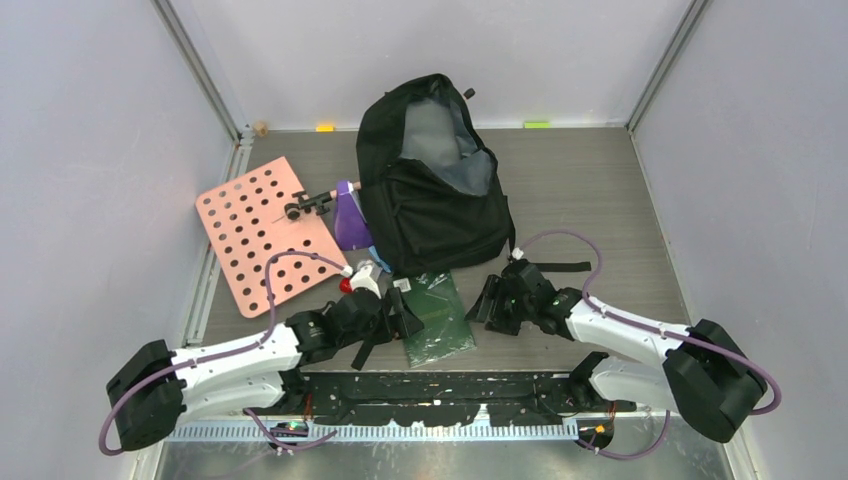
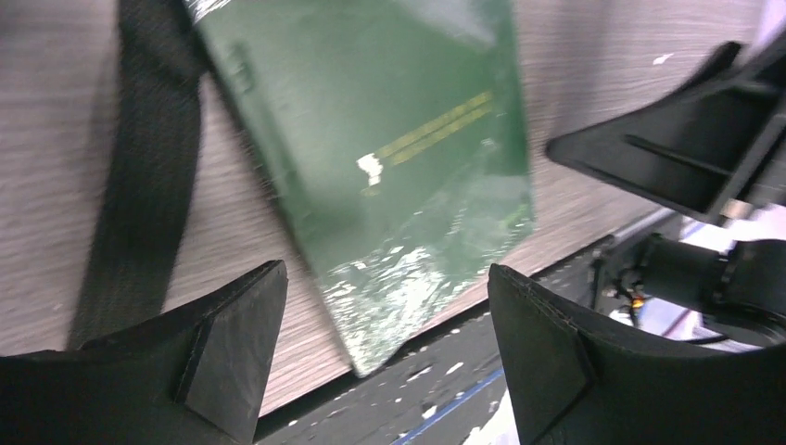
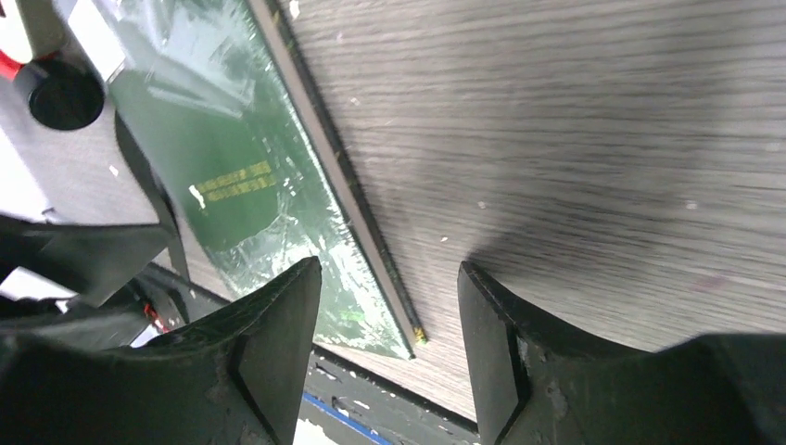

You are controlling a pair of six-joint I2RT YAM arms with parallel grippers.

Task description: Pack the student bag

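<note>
A green notebook in clear plastic (image 1: pixel 438 320) (image 2: pixel 389 167) (image 3: pixel 232 158) lies flat in front of the black backpack (image 1: pixel 430 220), whose top flap is open onto a grey lining. My left gripper (image 1: pixel 400 312) is over the notebook's left side, fingers parted, nothing between them. My right gripper (image 1: pixel 485 308) stands parted beside the notebook's right long edge, over bare table, also empty. A black strap (image 2: pixel 144 195) lies along the notebook's left.
A pink perforated board (image 1: pixel 255 230) with a dark clamp fills the left side; a purple item (image 1: pixel 352 220) and small red object (image 1: pixel 345 285) lie by the bag. The right half of the table is mostly clear.
</note>
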